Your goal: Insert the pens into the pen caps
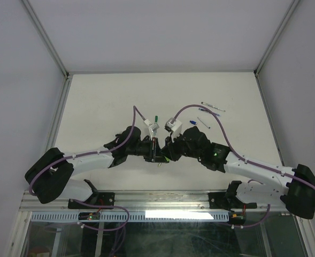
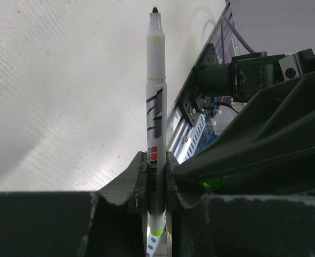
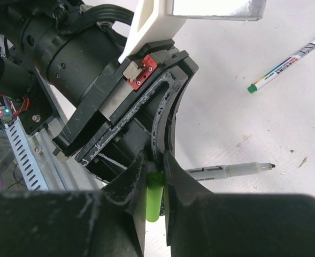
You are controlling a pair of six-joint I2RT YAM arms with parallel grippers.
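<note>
In the left wrist view, a white marker pen is clamped by my left gripper, its bare dark tip pointing away from the fingers. A lime-green end plug shows at the pen's other end. Between the fingers of my right gripper is a bright green cap. The left gripper crosses close behind that cap in the right wrist view. Pen and cap are apart, not in line, with the tip far to the cap's side. From above, the left gripper and right gripper almost touch.
A green-capped marker lies on the table beyond the grippers. At the right are a blue cap, a white pen, a blue pen and another thin pen. The table's left and far areas are clear.
</note>
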